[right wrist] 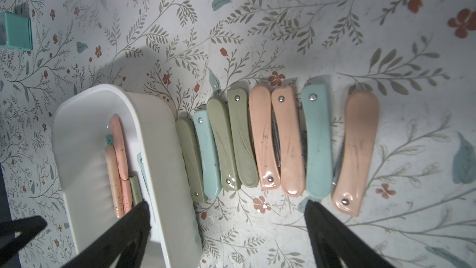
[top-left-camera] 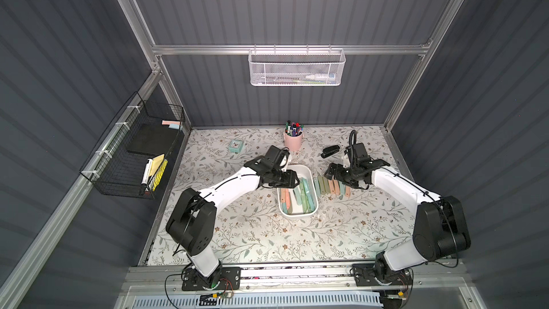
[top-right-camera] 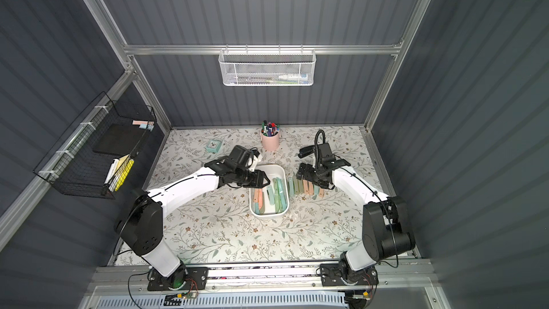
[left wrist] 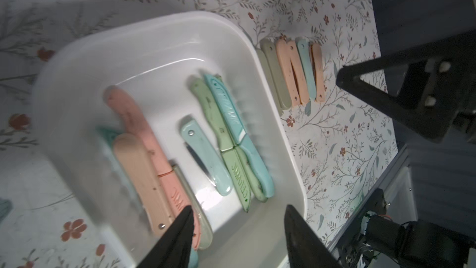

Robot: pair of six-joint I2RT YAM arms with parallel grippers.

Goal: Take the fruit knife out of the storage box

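A white storage box on the table holds several knives in mint, green and pink, including a short mint knife in its middle and a long blue-and-green one along its side. My left gripper is open above the box, with nothing between its fingers. My right gripper is open to the right of the box, over a row of folded knives lying on the table, and holds nothing.
A pink pen cup, a black stapler and a small mint clock stand behind. A black wire basket hangs on the left wall, a white one on the back. The front of the table is clear.
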